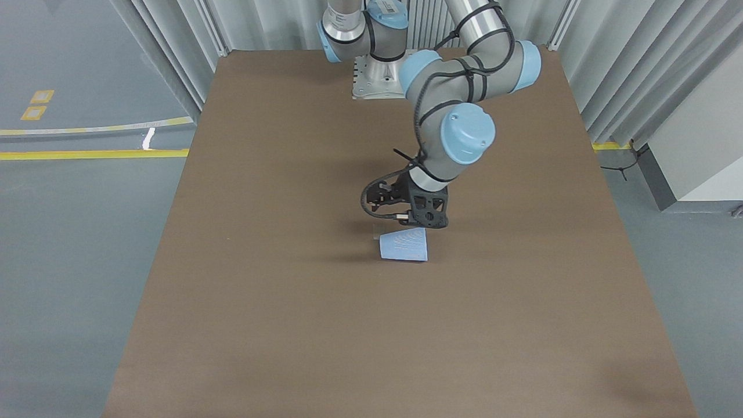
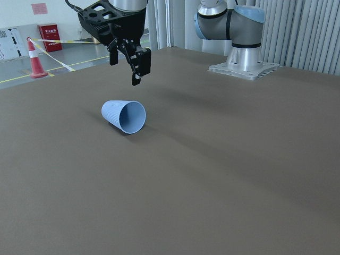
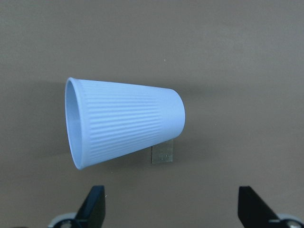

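Note:
A pale blue ribbed plastic cup (image 1: 402, 244) lies on its side on the brown table. In the left view the cup (image 2: 115, 112) shows its open mouth facing toward the camera's right. My black gripper (image 2: 125, 68) hangs above it and a little behind, fingers pointing down, not touching it. In the wrist view the cup (image 3: 126, 118) lies between and just beyond the two widely spaced fingertips of my open gripper, which holds nothing. A small clear square (image 3: 162, 154) shows beside the cup, partly under it.
The table (image 1: 292, 313) is otherwise bare, with wide free room all round the cup. The robot's mounting plate (image 2: 223, 69) is at the back of the table, near the curtains. A cone and tape barrier stand off the table in the left view.

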